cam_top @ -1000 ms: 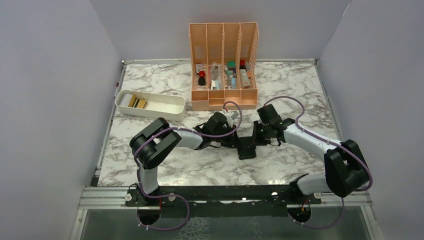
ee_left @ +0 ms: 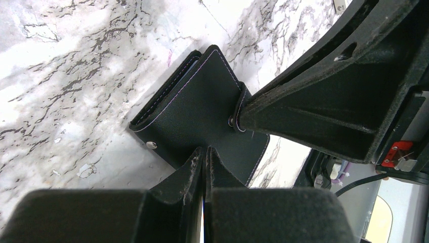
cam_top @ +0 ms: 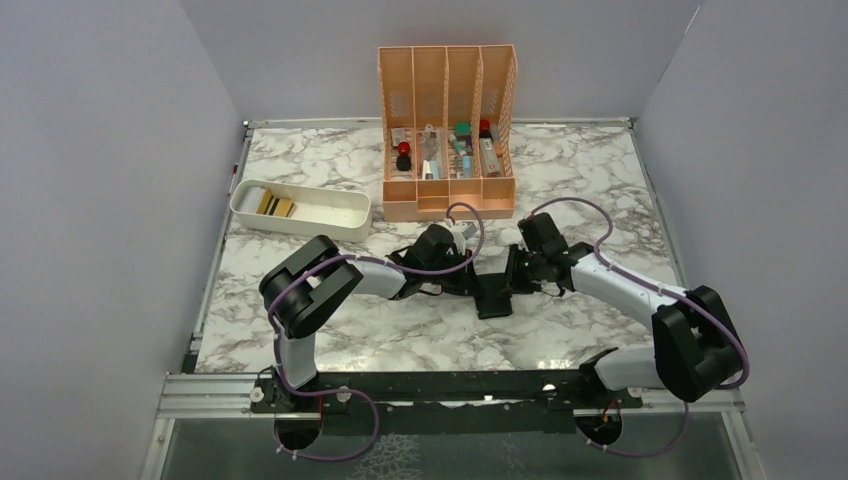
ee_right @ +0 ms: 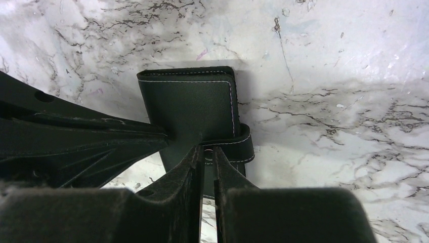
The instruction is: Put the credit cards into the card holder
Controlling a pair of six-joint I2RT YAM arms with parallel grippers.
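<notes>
The black card holder (cam_top: 494,303) lies folded on the marble table, between my two grippers. White stitching, a snap stud and a short strap (ee_right: 238,148) show on it. In the left wrist view a thin grey-blue strip peeks from between the covers of the holder (ee_left: 212,96). My left gripper is shut at the holder's side edge, with the fingertips against the leather. From the other side, my right gripper is shut at the strap, close over its snap. What lies right between either pair of fingertips is mostly hidden.
A cream tray (cam_top: 330,208) at the left holds a few yellow-and-black flat pieces (cam_top: 275,204). Behind the grippers stands an orange divided rack (cam_top: 450,212) with small items. Table in front and at the right is clear.
My right gripper and arm have shifted slightly toward the front and right. The left arm and the card holder look still.
</notes>
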